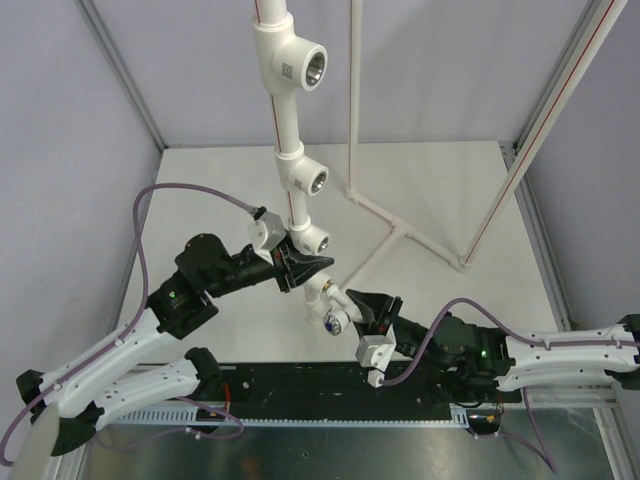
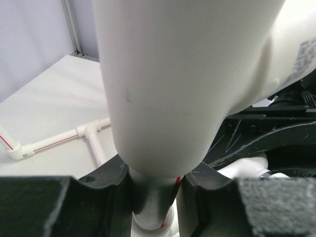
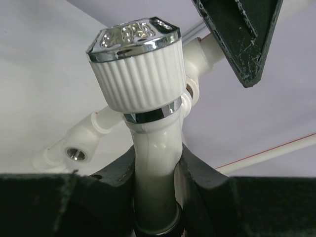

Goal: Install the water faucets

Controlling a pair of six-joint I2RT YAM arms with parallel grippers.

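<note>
An upright white pipe (image 1: 287,125) carries several tee sockets facing right. Low on this pipe my left gripper (image 1: 312,268) is shut around it; in the left wrist view a large tee (image 2: 163,74) looms just above the fingers. My right gripper (image 1: 362,308) is shut on the white faucet (image 3: 157,163), gripping its body below the ribbed, chrome-capped handle (image 3: 140,74). In the top view the faucet's brass thread (image 1: 331,289) points up-left at the pipe, just below the left fingers. Whether the thread sits inside a socket cannot be told.
Thin white pipes (image 1: 400,228) form the stand's base on the white board, and a slanted pipe (image 1: 540,130) rises at the right. Both grippers are close together at the pipe. Open board (image 1: 450,180) lies behind them.
</note>
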